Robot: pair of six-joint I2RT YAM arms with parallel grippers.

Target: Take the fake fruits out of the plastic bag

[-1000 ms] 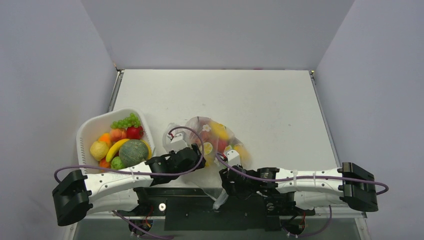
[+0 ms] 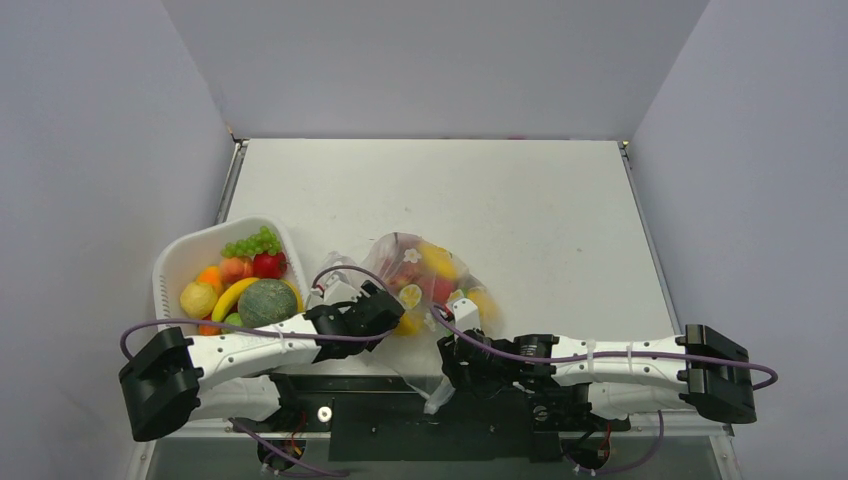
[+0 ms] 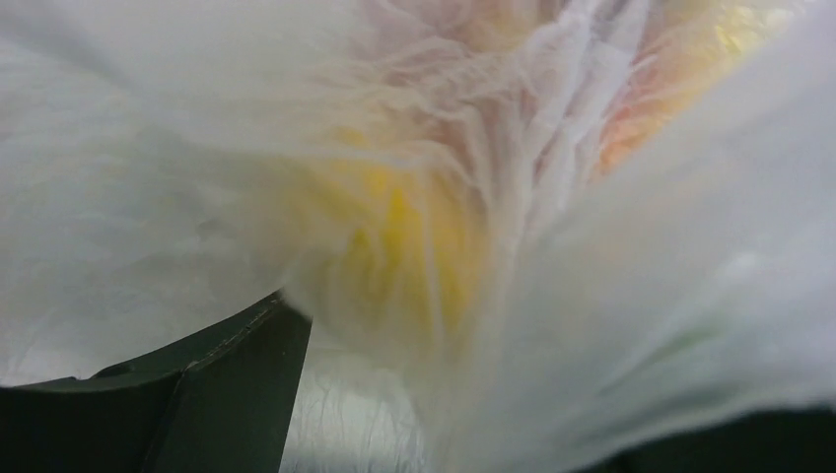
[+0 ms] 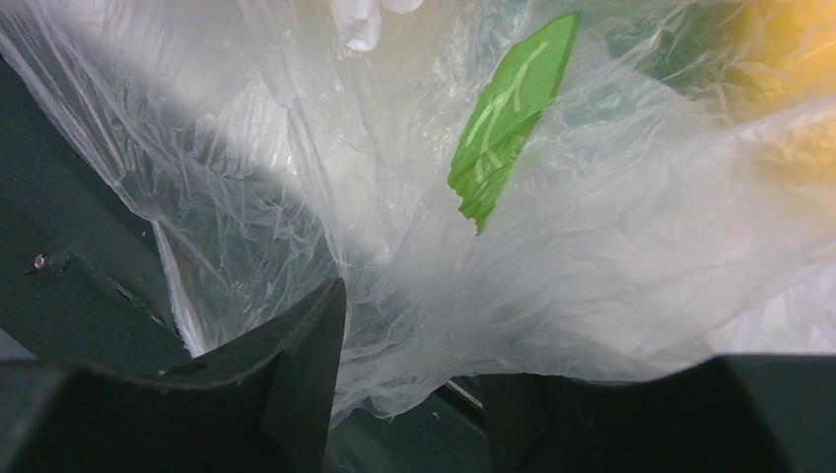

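The translucent bag of fake fruit (image 2: 425, 260) lies at the front middle of the table, yellow, red and orange showing through it. My left gripper (image 2: 375, 315) is at the bag's left part; in the left wrist view its dark fingers are part open amid draped film, with yellow fruit (image 3: 394, 246) behind the plastic. My right gripper (image 2: 450, 355) is at the bag's front right; its fingers stand open beside crumpled film (image 4: 414, 296) with a green leaf print (image 4: 513, 118). Whether film lies between the left fingertips is hidden.
A white basket (image 2: 170, 260) at the left holds several fruits: grapes, apple, bananas, melon and others. The back and right of the table (image 2: 500, 190) are clear. Bag film hangs over the front edge.
The right arm has stayed still.
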